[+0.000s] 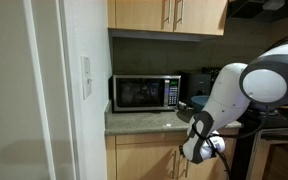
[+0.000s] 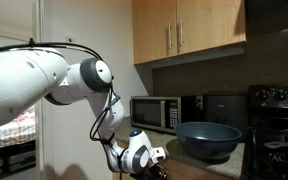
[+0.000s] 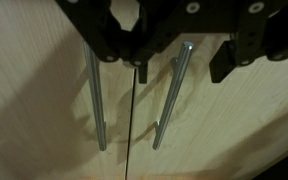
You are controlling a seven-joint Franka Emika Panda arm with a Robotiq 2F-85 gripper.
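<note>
Two metal bar handles sit side by side on the pale wooden lower cabinet doors in the wrist view, the left handle (image 3: 96, 100) and the right handle (image 3: 171, 100), with a dark seam between the doors. My gripper is partly open at the top of that view. Its black fingertips stand apart, and the upper part of the right handle shows in the gap between them. Whether either finger touches the handle cannot be seen. From outside, the white wrist (image 1: 201, 149) hangs low before the lower cabinet (image 1: 141, 160), below the counter.
On the counter (image 1: 139, 122) stands a microwave (image 1: 146, 93). A large dark blue bowl (image 2: 207, 138) rests near the counter's right part, close to the arm. The stove (image 2: 276, 125) is at the right, and upper cabinets (image 2: 189, 35) hang above.
</note>
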